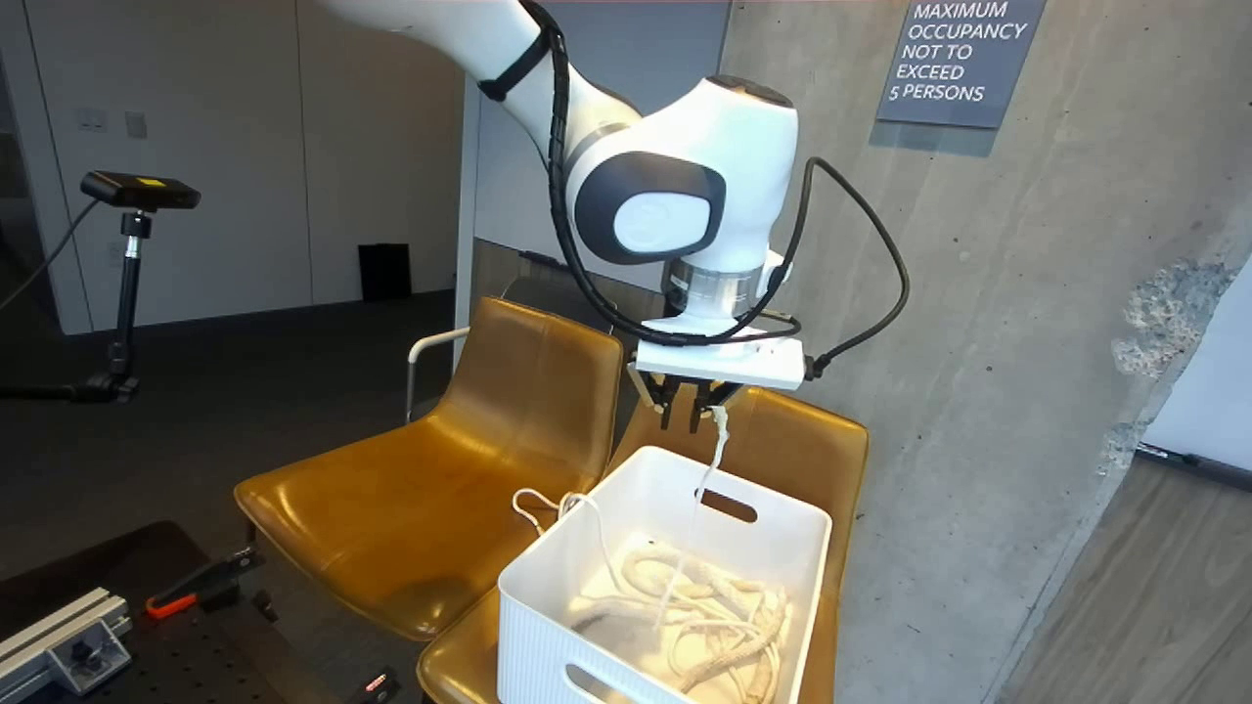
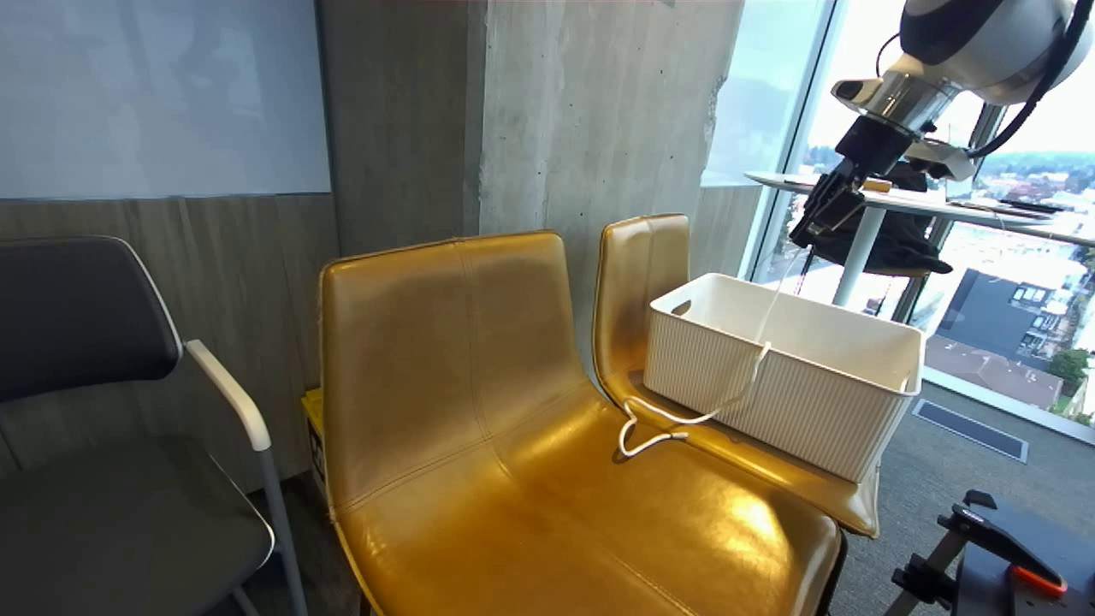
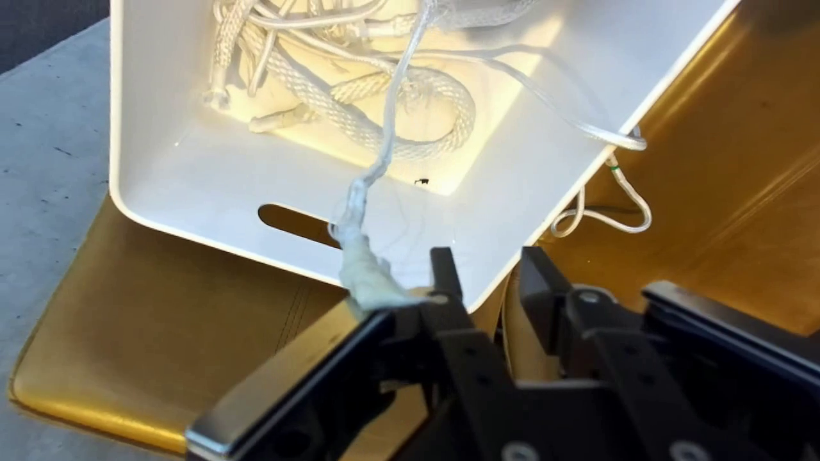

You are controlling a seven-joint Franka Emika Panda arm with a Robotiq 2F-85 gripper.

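Above the white bin [image 1: 528, 634], my gripper [image 1: 681, 424] points down with its fingers part open. In the wrist view a clear gap shows between the fingertips of the gripper, with nothing in it. A white cord [image 3: 389, 115] rises out of the bin, and its thick whitish end [image 3: 365, 269] clings to the outer side of the left finger. Several pale braided ropes and thin cords [image 1: 751, 634] lie in a tangle on the bin's floor. Another cord [image 2: 657, 443] hangs over the bin's side, its looped end resting on the tan seat.
The bin stands on a tan chair, next to a second tan chair [image 1: 387, 505]. A concrete wall [image 1: 998, 352] rises behind. A dark table with tools [image 1: 194, 583] is at the lower left. The second chair's seat is mostly bare.
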